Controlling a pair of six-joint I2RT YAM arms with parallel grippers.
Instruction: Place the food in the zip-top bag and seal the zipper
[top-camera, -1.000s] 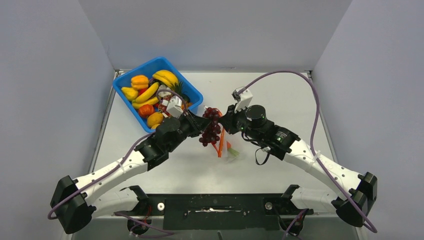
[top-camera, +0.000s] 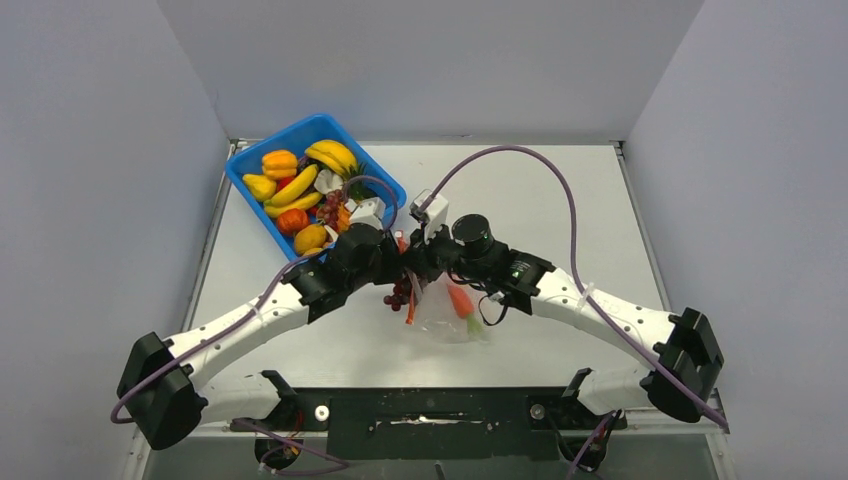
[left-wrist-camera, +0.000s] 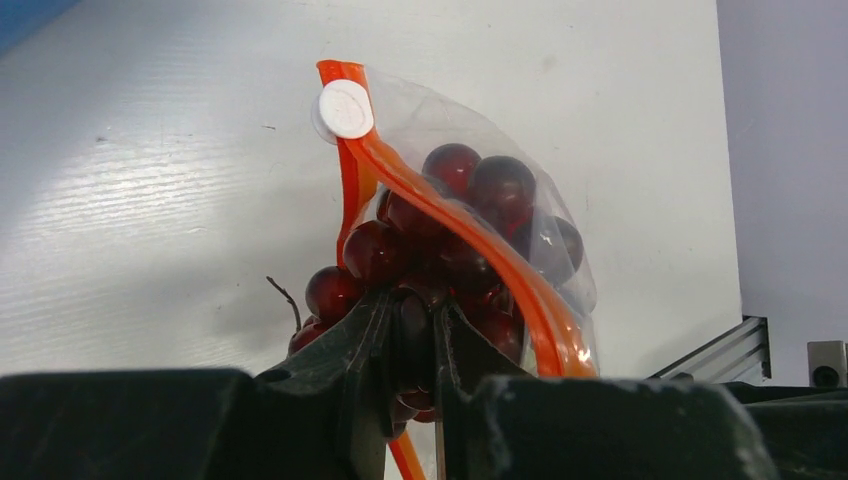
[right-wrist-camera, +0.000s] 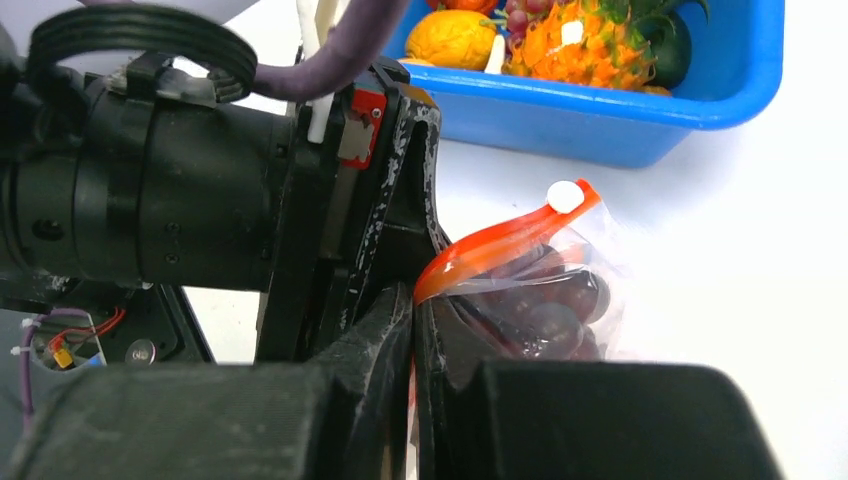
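Observation:
The clear zip top bag stands out by its orange zipper edge and white slider. A carrot lies inside it. In the left wrist view my left gripper is shut on a bunch of dark red grapes at the bag's mouth. Part of the bunch sits behind the clear film, and some grapes hang outside, left of the orange edge. My right gripper is shut on the orange edge, which runs in between its fingertips. From above, both arms hide most of the mouth.
A blue bin full of fruit and vegetables stands at the back left, close behind the left arm. Both wrists nearly touch over the bag. The table is bare at the right and along the front.
My right gripper has moved left, now right beside the left one, and the bag's edge has shifted left with it. My left gripper moved slightly left and toward the front, still with the grapes.

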